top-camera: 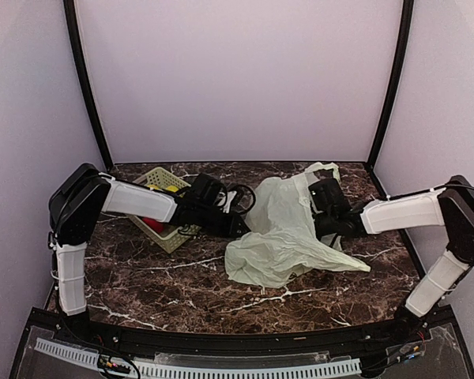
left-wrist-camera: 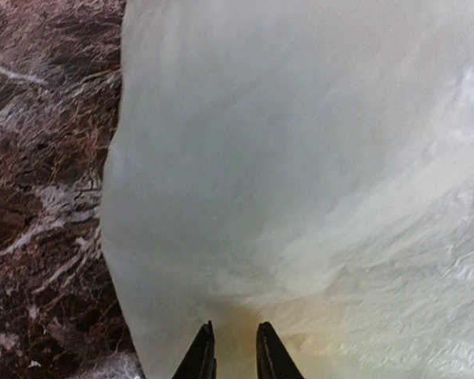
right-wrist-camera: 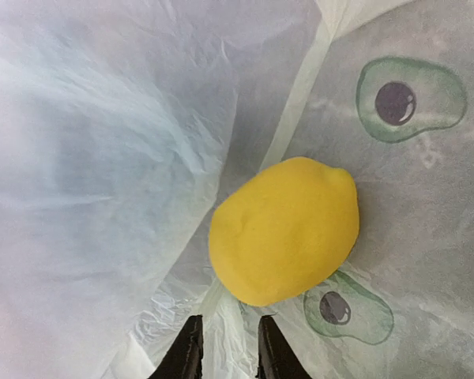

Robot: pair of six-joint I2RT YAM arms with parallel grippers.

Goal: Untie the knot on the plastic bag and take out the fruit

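The pale translucent plastic bag (top-camera: 280, 257) is spread over the middle of the marble table. In the right wrist view a yellow lemon-like fruit (right-wrist-camera: 284, 229) lies inside it, past the fingertips of my right gripper. That gripper's fingers are apart in that view; whether bag film is between them I cannot tell. My left gripper is at the bag's left part, fingertips against pale film with a faint yellowish tint behind. What it grips is unclear.
A cream basket (top-camera: 146, 225) holding red and yellow items stands at the left, partly under my left arm. The table's front is bare marble (top-camera: 166, 292). Walls border the back and sides.
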